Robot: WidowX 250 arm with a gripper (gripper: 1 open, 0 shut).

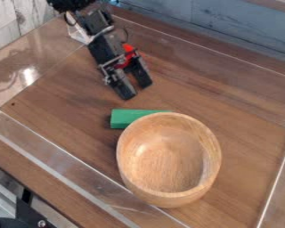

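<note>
My gripper (pixel 134 84) hangs open above the middle-back of the wooden table, with its fingers pointing down. A red object (pixel 129 54) shows just behind it, partly hidden by the arm. Below the gripper a green block (pixel 129 118) lies on the table, against the back left of a wooden bowl (pixel 167 158), which looks empty and covers part of the block.
A white item (pixel 77 32) stands at the back left, partly hidden by the arm. The wooden table (pixel 228 107) is clear to the right and left. Clear strips run along its edges, and a panelled wall stands behind.
</note>
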